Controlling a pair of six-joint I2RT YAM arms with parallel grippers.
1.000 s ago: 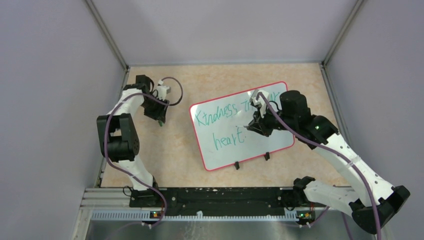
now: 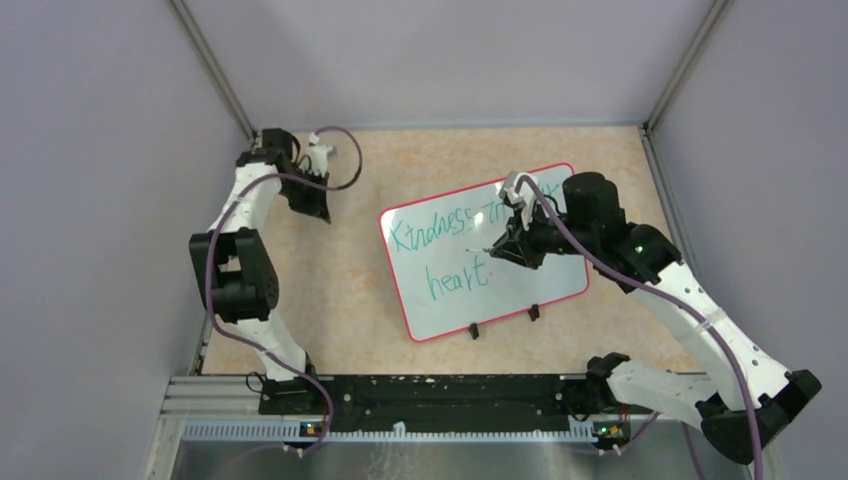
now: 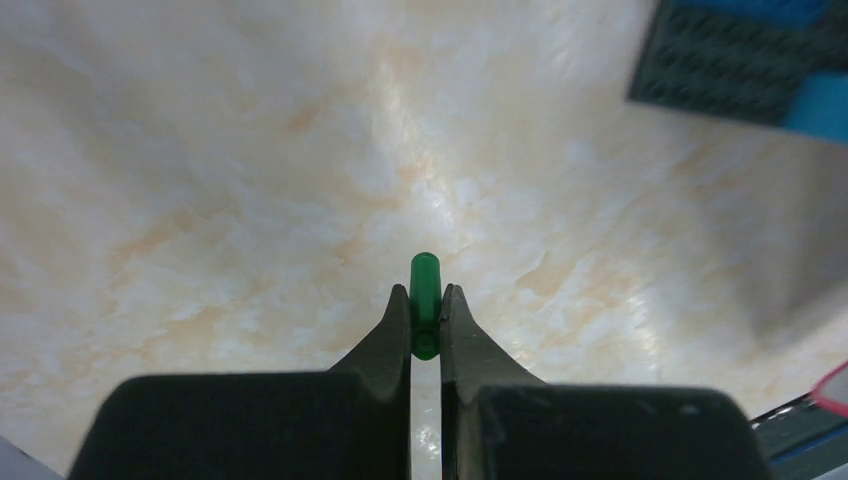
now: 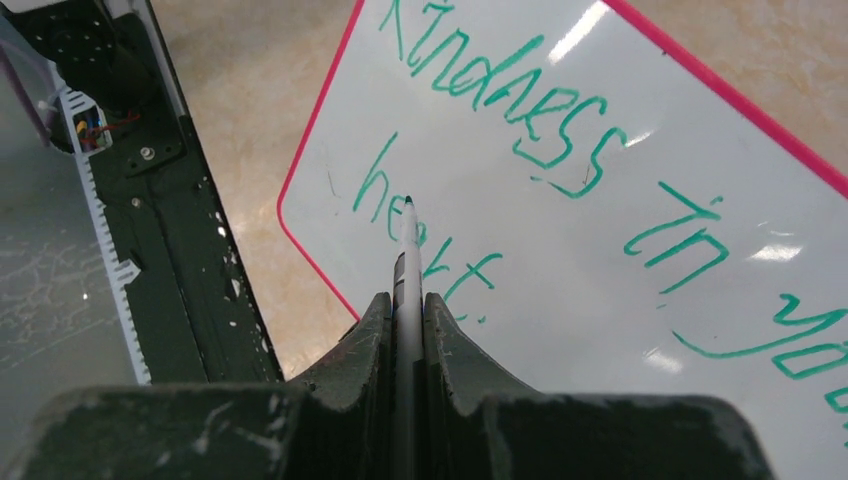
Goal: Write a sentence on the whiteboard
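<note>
The whiteboard (image 2: 440,300) bears green writing: "Kindness in", part of a further word mostly hidden by my right arm in the top view, and "heart." below. My right gripper is shut on a white marker (image 4: 410,250), its dark tip pointing over the board near "heart"; whether it touches cannot be told. My left gripper is shut on a short green object (image 3: 425,285), seemingly a marker or cap, above bare table left of the board.
Dark and blue blocks (image 3: 730,75) show blurred at the upper right of the left wrist view.
My left gripper has moved toward the back of the table. My right gripper has shifted slightly toward the back and left.
</note>
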